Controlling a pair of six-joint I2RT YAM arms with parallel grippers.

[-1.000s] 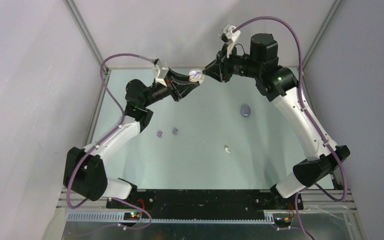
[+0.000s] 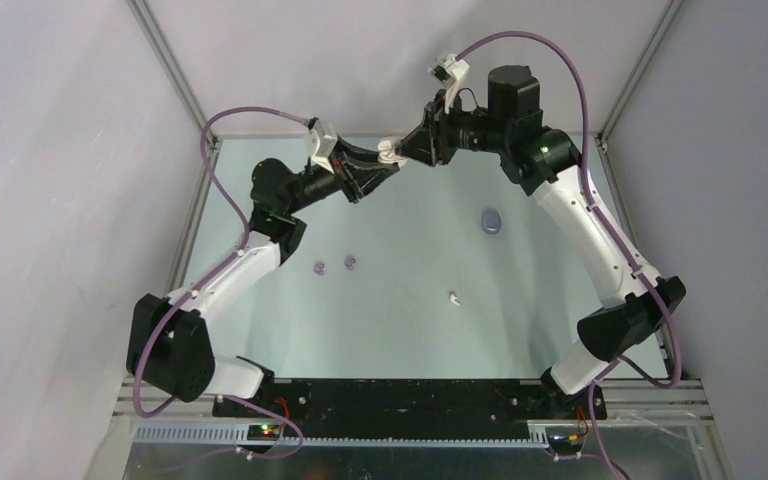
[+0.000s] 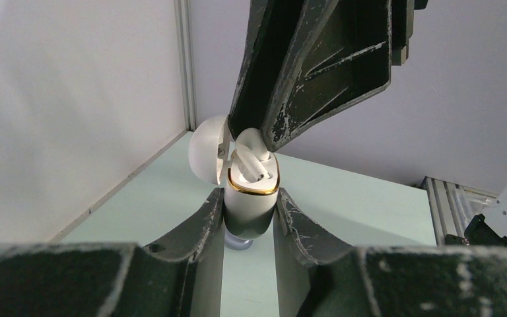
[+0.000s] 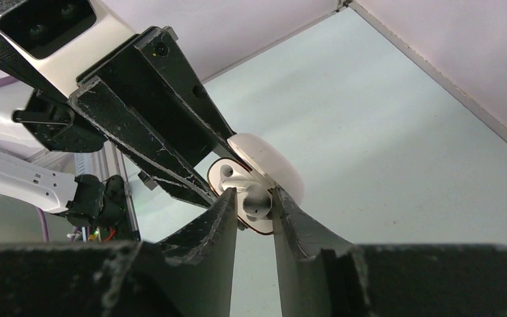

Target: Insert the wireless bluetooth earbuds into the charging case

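Observation:
My left gripper is shut on the white charging case (image 3: 249,214), its lid (image 3: 209,149) open and a gold line round its rim. At the case's mouth is a white earbud, also visible in the left wrist view. My right gripper has its fingers apart on either side of this earbud, with a narrow gap beside it on one side. How deep the earbud sits in its slot cannot be told. Another white earbud (image 2: 454,298) lies on the table.
A grey-purple oval case (image 2: 491,221) rests on the right of the table. Two small purple earbuds (image 2: 335,266) lie on the left side. The two grippers meet near the back wall, with the table's middle mostly bare.
My right arm has shifted slightly left, bringing its fingertips closer over the case. The left arm and the case have stayed in place.

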